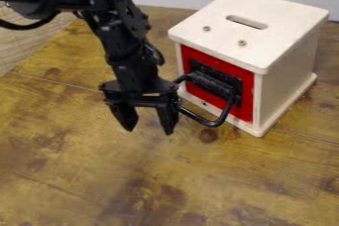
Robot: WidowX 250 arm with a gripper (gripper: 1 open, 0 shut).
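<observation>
A white box [272, 37] stands at the right, its red front panel [193, 63] facing left. On that front is a black fitting with a looped black handle [223, 115] reaching out toward the lower left. My black gripper [146, 111] hangs open just left of the handle, low over the wooden table, with nothing visible between its fingers.
The wooden table [79, 180] is bare in the foreground and at the left. The box has a slot and two small round fittings on top. A light surface shows at the upper left edge, behind the arm.
</observation>
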